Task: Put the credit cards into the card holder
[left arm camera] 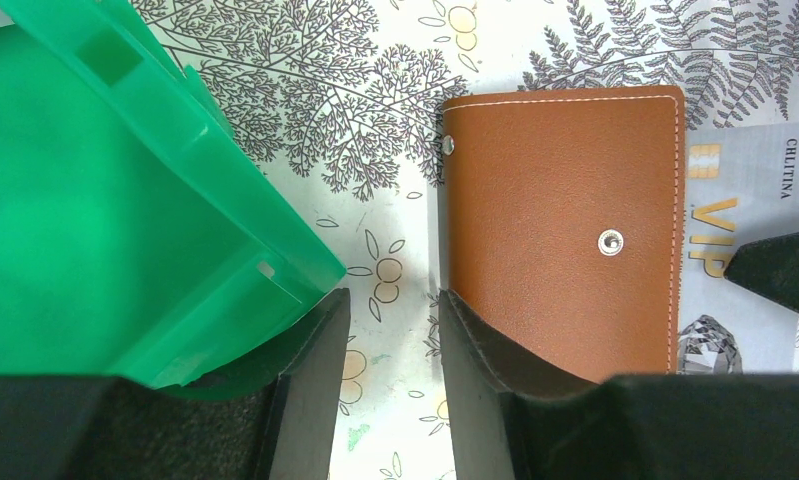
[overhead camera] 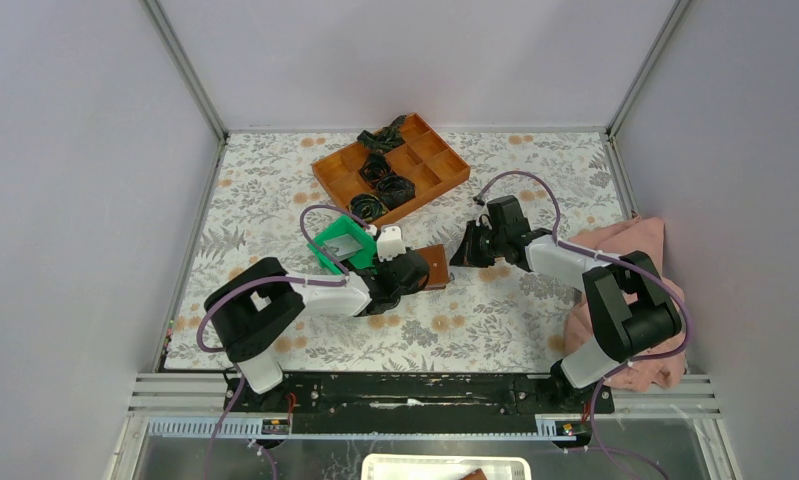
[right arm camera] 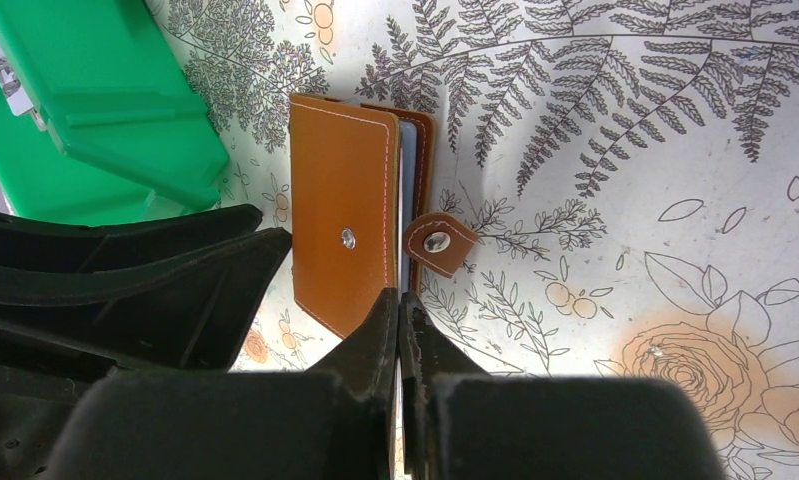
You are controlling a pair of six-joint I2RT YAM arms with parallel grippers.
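The brown leather card holder [left arm camera: 565,220] lies on the patterned table right of the green box. A silvery VIP card [left arm camera: 750,180] sticks out past its right edge; the rest is under the cover. In the right wrist view the card's pale edge [right arm camera: 408,190] runs between the holder's covers. My left gripper is part open, with no object between its fingers, its right fingertip by the holder's left edge. My right gripper is shut, its tips at the card's side of the holder; the VIP card is held between them.
The green box [overhead camera: 321,252] with a pale card [overhead camera: 343,247] inside stands close left of the holder. Behind is a wooden tray [overhead camera: 440,165] with dark coils. A pink cloth [overhead camera: 630,240] lies under the right arm. The holder's snap strap [right arm camera: 442,243] juts toward the right. Front table is clear.
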